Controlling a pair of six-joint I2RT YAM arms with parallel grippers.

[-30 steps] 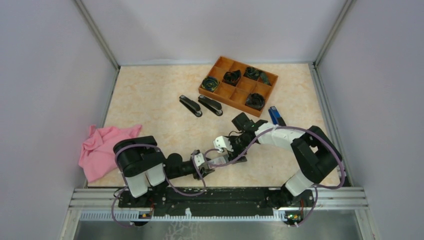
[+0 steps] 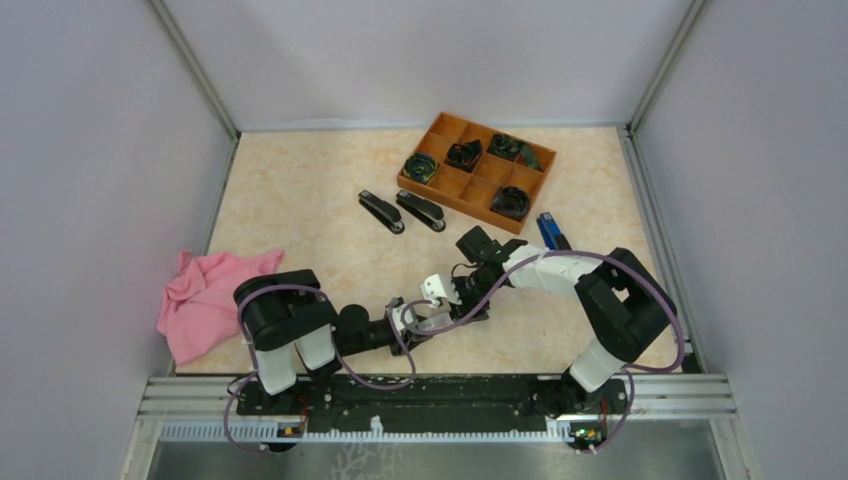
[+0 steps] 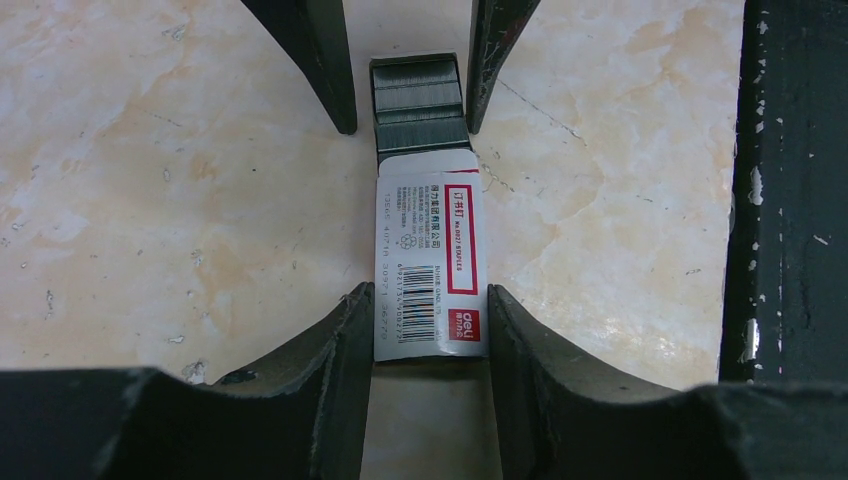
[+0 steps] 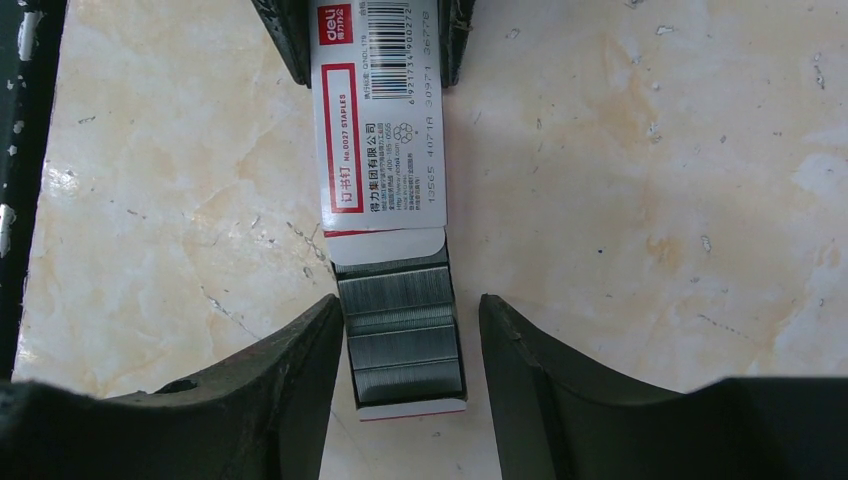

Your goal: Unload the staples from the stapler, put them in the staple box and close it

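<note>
A white Deli staples box [image 3: 430, 260] lies at the front middle, its grey inner tray of staple strips [image 4: 400, 335] slid well out of one end. My left gripper is shut on the box's outer end. My right gripper is part open around the exposed staples, its left fingertip close to the tray's side and a gap at the right. Two black staplers [image 2: 381, 211] lie behind the arms, and a blue one [image 2: 550, 230] is at the right.
A wooden compartment tray [image 2: 475, 190] with dark coiled items stands at the back. A pink cloth [image 2: 210, 300] lies at the left. The front table edge is close to both grippers, and the back left is clear.
Both arms have shifted slightly: the left a little to the right, the right a little to the left, closer together.
</note>
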